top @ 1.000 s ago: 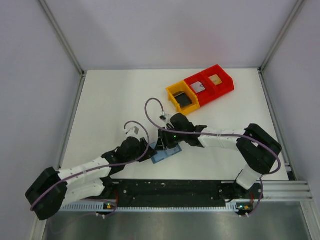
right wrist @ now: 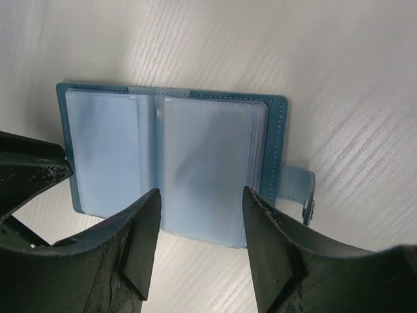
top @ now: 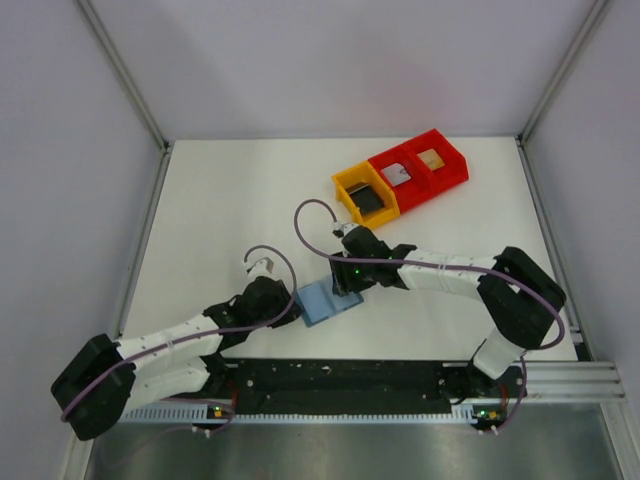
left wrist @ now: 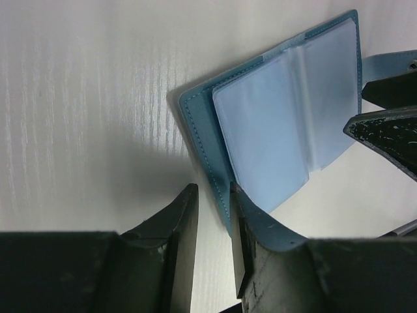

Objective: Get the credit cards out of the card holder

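The blue card holder (top: 318, 303) lies spread open on the white table between my two grippers. Clear pockets cover its inner faces, and its strap (right wrist: 296, 184) sticks out at one side in the right wrist view. My left gripper is part open at the holder's outer edge; one fingertip overlaps the corner of the cover (left wrist: 207, 147), and no card shows between the fingers. Over the strap-side half, my right gripper is open, its fingers set wide around the clear pocket (right wrist: 207, 163). Whether the fingertips touch the holder cannot be told.
A yellow tray (top: 352, 180) with a dark item inside stands at the back, beside a red two-compartment tray (top: 408, 160) holding a pale item and a tan one. Table space to the left and right is clear.
From over the holder's left part, my left gripper drew back left to its edge. My right gripper has shifted a little to the right along the holder.
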